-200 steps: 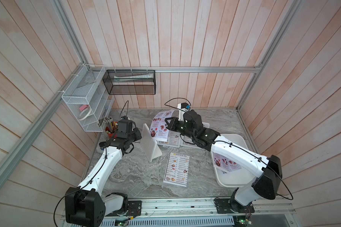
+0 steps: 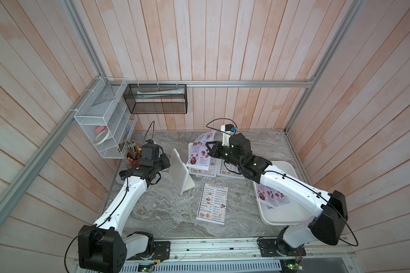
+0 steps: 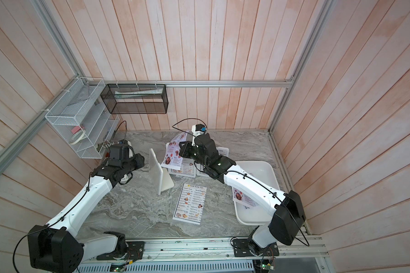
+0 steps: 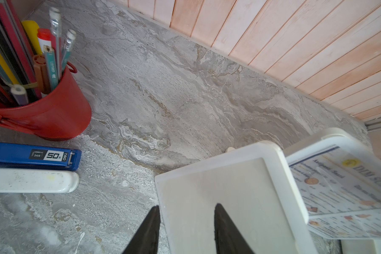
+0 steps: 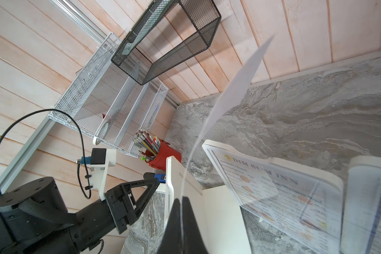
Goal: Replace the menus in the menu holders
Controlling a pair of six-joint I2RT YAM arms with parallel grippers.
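A menu sheet with food pictures (image 2: 199, 152) hangs from my right gripper, which is shut on its edge; in the right wrist view the sheet (image 5: 218, 110) shows as a thin curved strip. An empty white menu holder (image 4: 224, 194) stands facing my left gripper, whose fingers are part open with nothing between them. Behind the hanging sheet, a second holder with a Dim Sum menu (image 5: 279, 186) stands upright. A third holder (image 5: 368, 203) is beside it. Another Dim Sum menu (image 2: 212, 203) lies flat on the table.
A white tray (image 2: 278, 220) with more menu sheets (image 2: 272, 195) lies under my right arm. Close to my left gripper are a red pencil bucket (image 4: 67, 114) and a blue stapler (image 4: 33, 155). The front left table is clear.
My right gripper has moved a little to the right with the hanging menu sheet, away from the empty holder. The left arm looks still.
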